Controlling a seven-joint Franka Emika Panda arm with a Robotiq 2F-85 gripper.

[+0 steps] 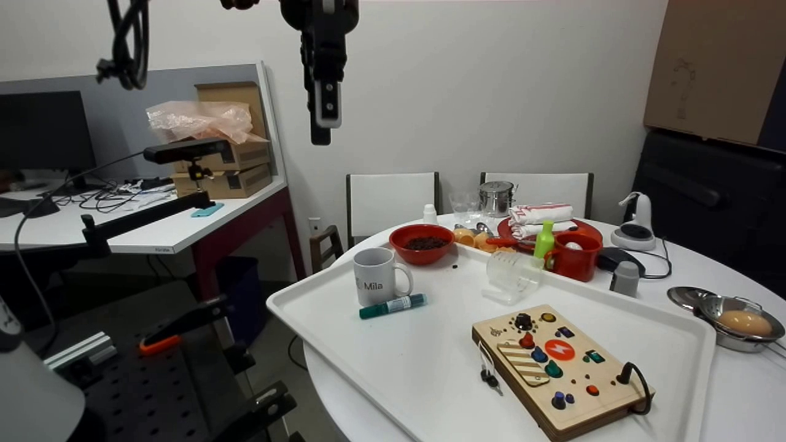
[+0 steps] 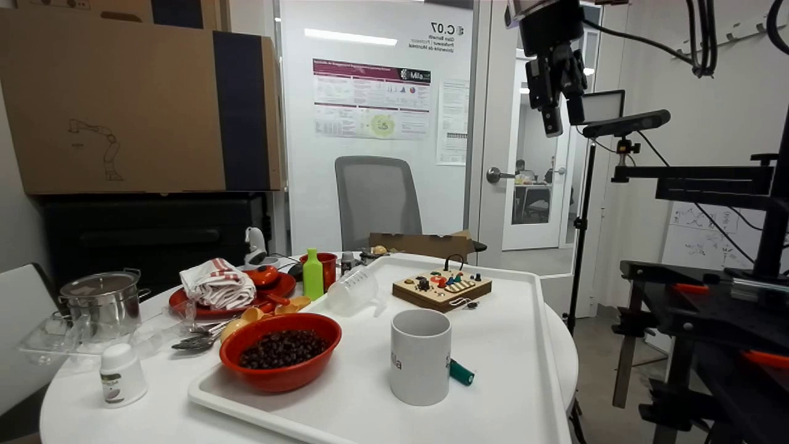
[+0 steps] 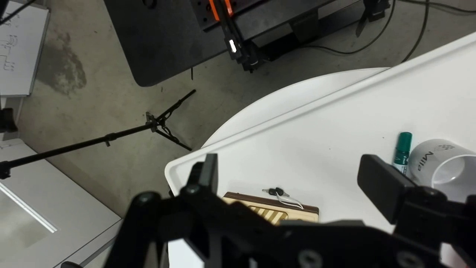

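Observation:
My gripper is open, high above the table, with nothing between its fingers. In exterior view 1 the gripper hangs against the wall at the top, and in exterior view 2 the gripper is at upper right. Below, on the white tray, stand a white Mila mug and, lying beside it, a green marker. A wooden switch board with keys on a cord is at the tray's near right. A clear plastic cup lies on its side, and a red bowl holds dark beans.
Behind the tray are a red mug, a green bottle, a folded towel and a steel pot. A strainer sits at far right. Bare tray surface lies between marker and board.

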